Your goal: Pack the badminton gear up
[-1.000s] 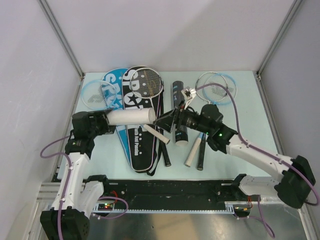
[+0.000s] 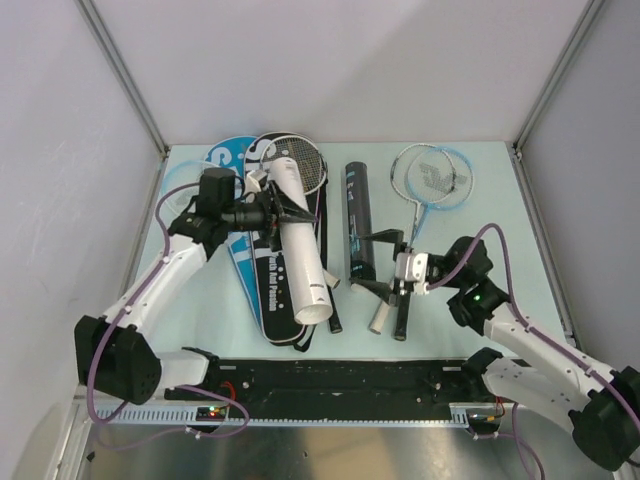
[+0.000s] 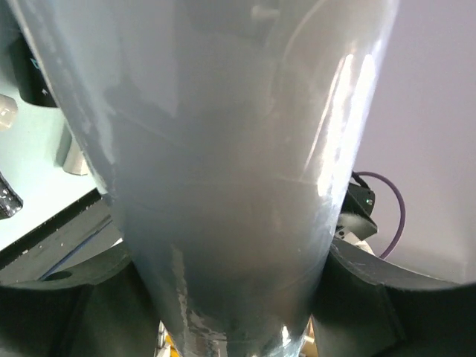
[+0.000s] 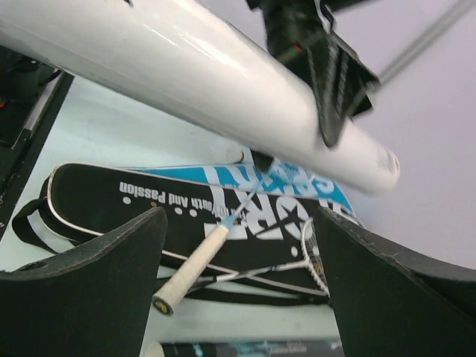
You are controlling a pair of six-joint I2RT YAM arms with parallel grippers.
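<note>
My left gripper (image 2: 266, 205) holds a white shuttlecock tube (image 2: 303, 265) above the racket bags; in the left wrist view the tube (image 3: 223, 149) fills most of the frame between the fingers. My right gripper (image 2: 385, 265) is open to its right, its fingers (image 4: 89, 297) framing the bags and handles below. A black bag (image 2: 275, 280) and blue bag (image 2: 243, 270) lie at left, with rackets over them. A dark tube (image 2: 358, 215) lies mid-table. Two more rackets (image 2: 430, 175) lie at right, handles toward the front.
Bare table (image 2: 510, 260) shows at the right and at the front left. Walls border the table at back and sides; the front edge (image 2: 330, 360) drops to a dark strip.
My left gripper has risen toward the middle, swinging the white tube from crosswise to pointing toward the front. My right gripper has drawn back to the right.
</note>
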